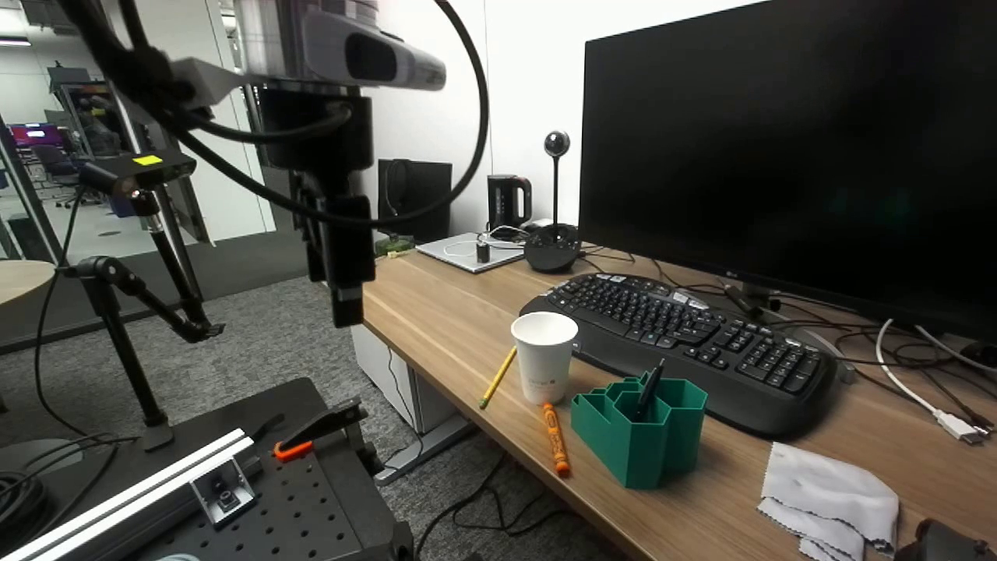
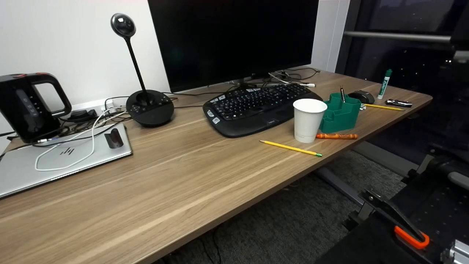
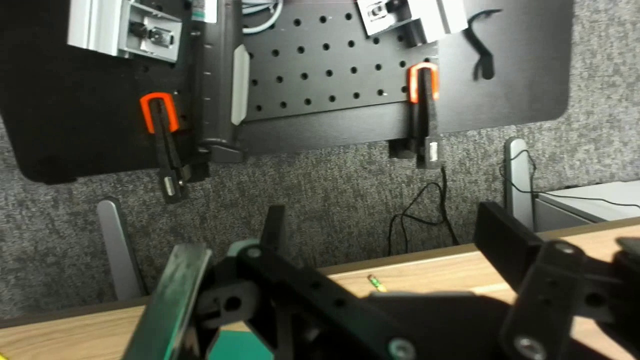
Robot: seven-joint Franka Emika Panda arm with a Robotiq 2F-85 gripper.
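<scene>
High above the desk's near edge, my gripper point(image 1: 347, 304) points down in exterior view 1. Its two black fingers point(image 3: 276, 225) stand wide apart in the wrist view, with floor, desk edge and the end of a pencil visible between them. A white paper cup point(image 2: 307, 121) stands upright on the desk, a yellow pencil point(image 2: 290, 148) lying beside it. An orange crayon point(image 1: 555, 439) lies between the cup and a green organizer point(image 1: 640, 435). One black pen point(image 1: 649, 391) is upright in that organizer. The gripper touches none of these.
A black keyboard point(image 1: 687, 341) and large monitor point(image 1: 794, 159) are behind the cup. A white cloth point(image 1: 827, 495) lies to the right. The webcam stand point(image 2: 149, 107), kettle point(image 2: 33, 105) and laptop point(image 2: 66, 154) occupy the far end. Bare desk point(image 2: 176, 184) lies between.
</scene>
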